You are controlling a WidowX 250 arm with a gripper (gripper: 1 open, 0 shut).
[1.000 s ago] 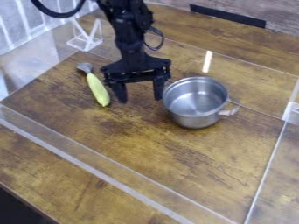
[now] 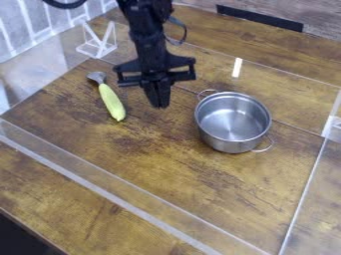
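Observation:
The black arm hangs from the top centre, its gripper [image 2: 156,78] over the wooden table, shut with nothing visible between its fingers. A yellow-green elongated object [image 2: 114,101], like a corn cob or banana, lies to the lower left of the gripper with a grey tip at its upper end. A steel pot [image 2: 233,123] with wire handles stands to the lower right of the gripper, apart from it.
A white wire rack [image 2: 100,40] stands at the back left. A small white strip [image 2: 236,68] lies behind the pot. The front and middle of the wooden table [image 2: 160,189] are clear.
The gripper has risen away from the table beside the pot. The pot, which was further left and further back a second ago, now sits slightly lower in view.

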